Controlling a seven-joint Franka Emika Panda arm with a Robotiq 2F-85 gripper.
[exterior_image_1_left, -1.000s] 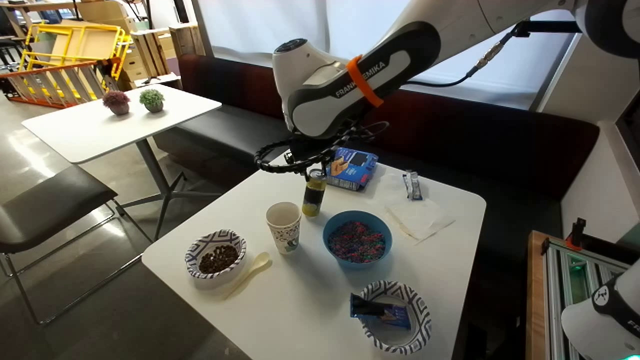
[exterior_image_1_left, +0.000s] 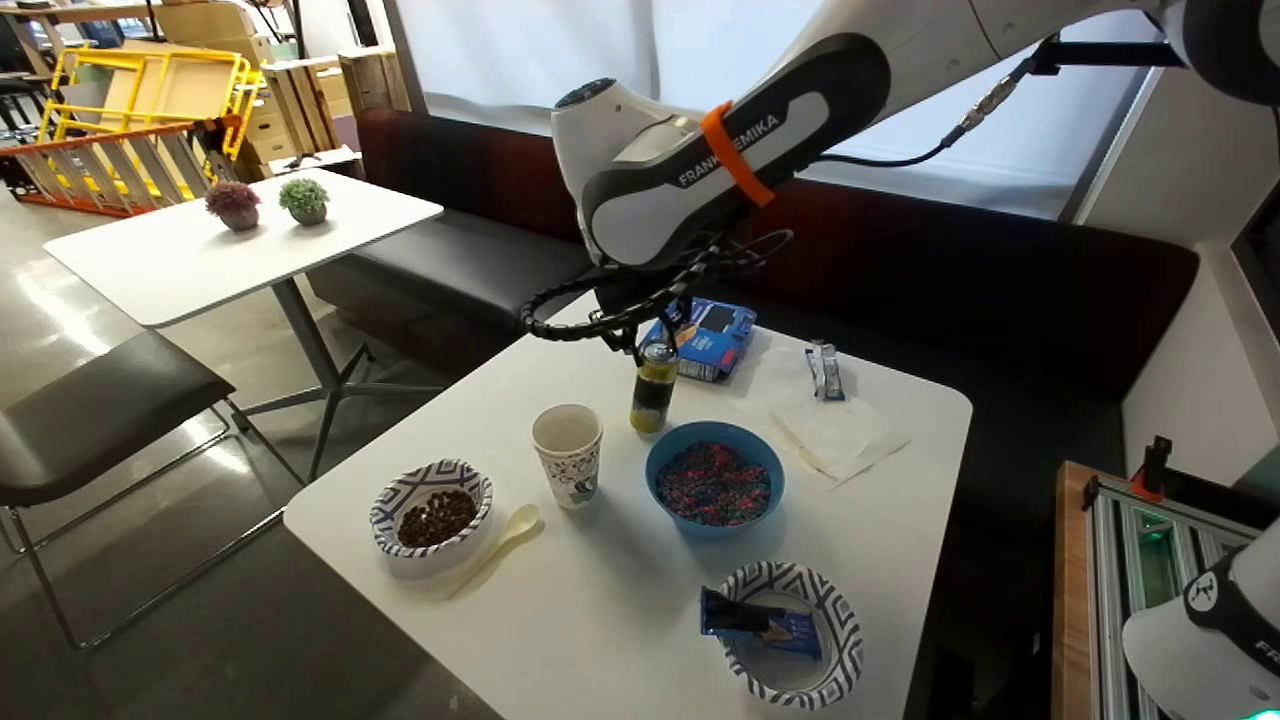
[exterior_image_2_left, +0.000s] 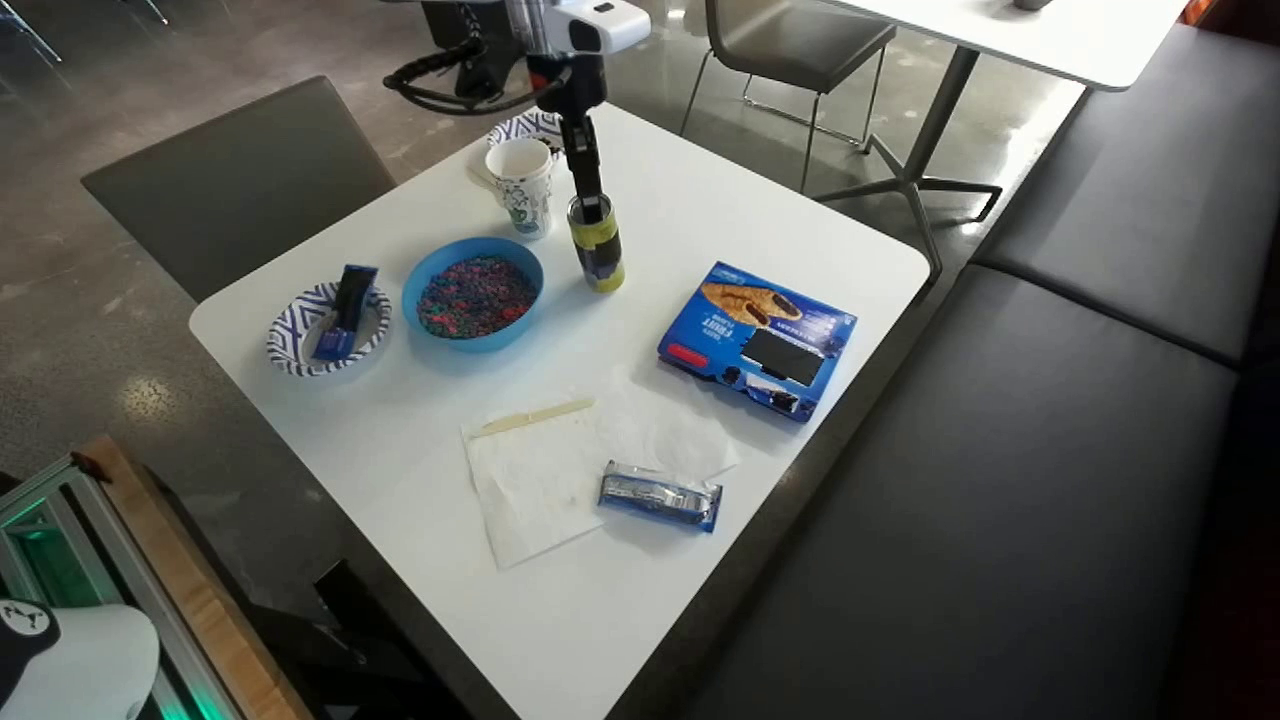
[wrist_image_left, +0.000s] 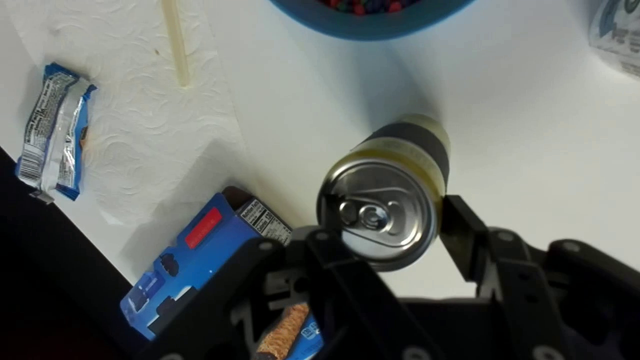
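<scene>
A yellow-green drink can (exterior_image_1_left: 651, 394) with a dark band is held near its top by my gripper (exterior_image_1_left: 649, 344). In the wrist view, the silver lid and pull tab of the can (wrist_image_left: 384, 210) face the camera, with a finger of my gripper on either side. Exterior view 2 shows the can (exterior_image_2_left: 599, 254) roughly upright, between the blue bowl (exterior_image_2_left: 434, 322) and the blue snack box (exterior_image_2_left: 758, 342). Whether its base touches the table is hard to tell.
Close to the can stands a patterned paper cup (exterior_image_1_left: 569, 458). A wrapped bar (exterior_image_2_left: 660, 497) and napkin (exterior_image_2_left: 528, 504) lie on one side of the table. Two patterned paper bowls (exterior_image_1_left: 386, 509) and a pale spoon (exterior_image_1_left: 495, 550) occupy the other. Bare tabletop surrounds the can's base.
In exterior view 1 the gripper and the can have moved together to the right, away from the cup. The other table items stay where they were.
</scene>
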